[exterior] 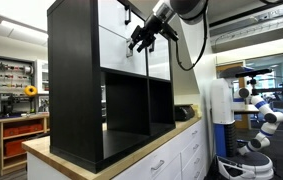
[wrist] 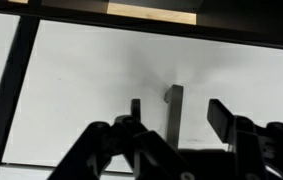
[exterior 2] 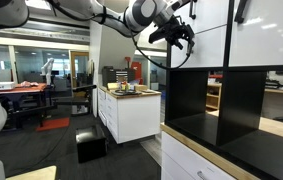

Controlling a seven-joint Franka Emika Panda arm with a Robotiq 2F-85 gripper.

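Fingers apart, my gripper faces a white cabinet door (wrist: 91, 90) in the wrist view. A dark bar handle (wrist: 175, 112) on that door shows in the gap between its two fingertips, touching neither. From this angle I cannot tell whether the fingers reach around the handle or stop short of it. In exterior view 1 the gripper (exterior: 141, 45) is close to the upper white doors (exterior: 113, 50) of the black cabinet. Exterior view 2 has the gripper (exterior 2: 186, 40) right by the door front.
Open black shelves (exterior: 128, 105) lie below the doors, above a wooden countertop (exterior: 131, 148) with white drawers (exterior 2: 188, 160) under it. A dark cable (exterior 2: 166, 64) loops below the arm. Open floor lies in front of the cabinet.
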